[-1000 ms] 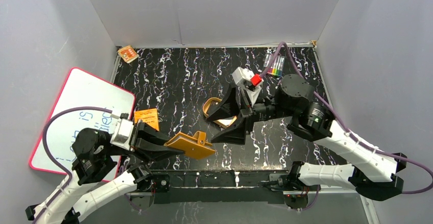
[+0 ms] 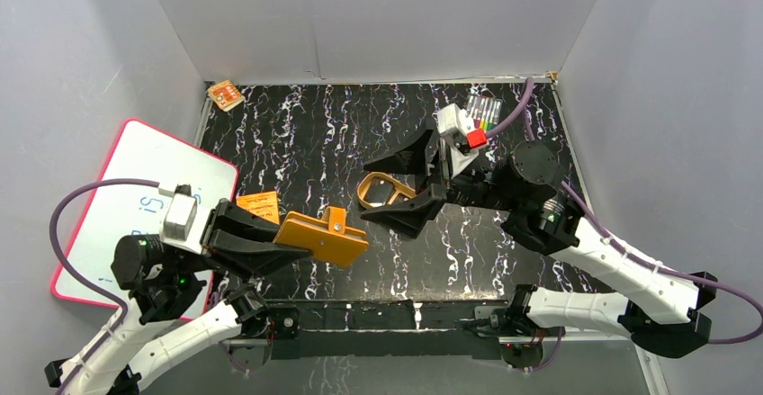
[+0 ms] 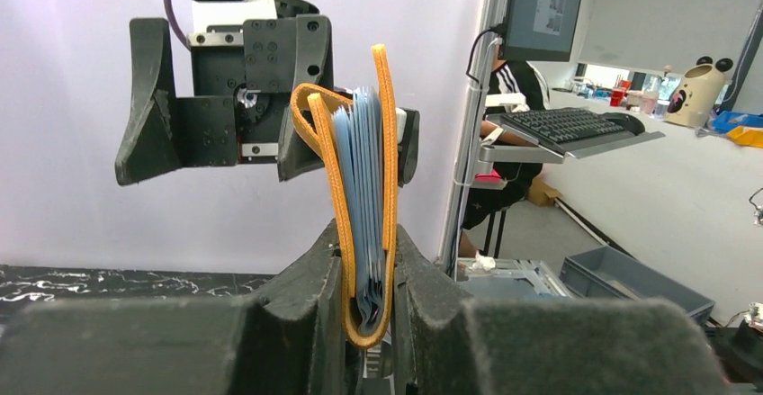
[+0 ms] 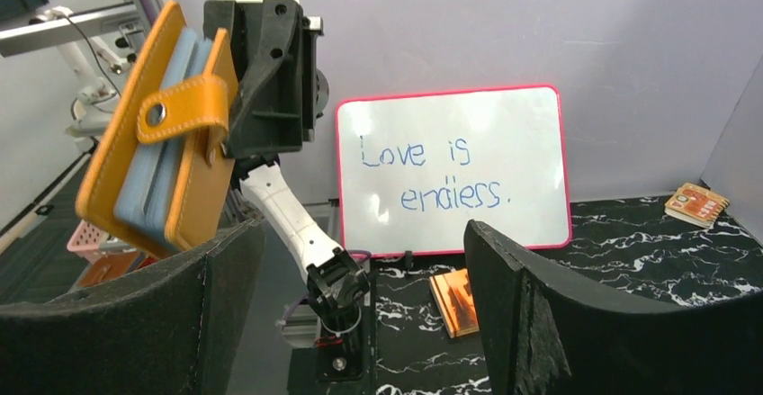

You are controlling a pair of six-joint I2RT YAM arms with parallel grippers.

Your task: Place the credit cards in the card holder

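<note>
An orange card holder [image 2: 319, 240] with a strap and snap is raised in my left gripper [image 2: 274, 242], which is shut on it. In the left wrist view the holder [image 3: 389, 161] stands upright between the fingertips, packed with light blue sleeves. The right wrist view shows its snap strap [image 4: 184, 107]. My right gripper [image 2: 396, 188] is open above the table, right of and higher in the top view than the holder, nothing between its fingers. I cannot clearly tell any separate credit cards.
An orange packet [image 2: 257, 206], a whiteboard [image 2: 135, 170], a small card stack [image 2: 225, 94], markers [image 2: 482, 112] and an orange-rimmed item [image 2: 369, 188] rest around the black marble table [image 2: 315, 143]. The back middle is clear.
My right gripper closed at the card holder's strap but didn't catch it, and is now open again. My left gripper has moved left and up in the top view with the holder, turning it a little. The right gripper has shifted slightly right.
</note>
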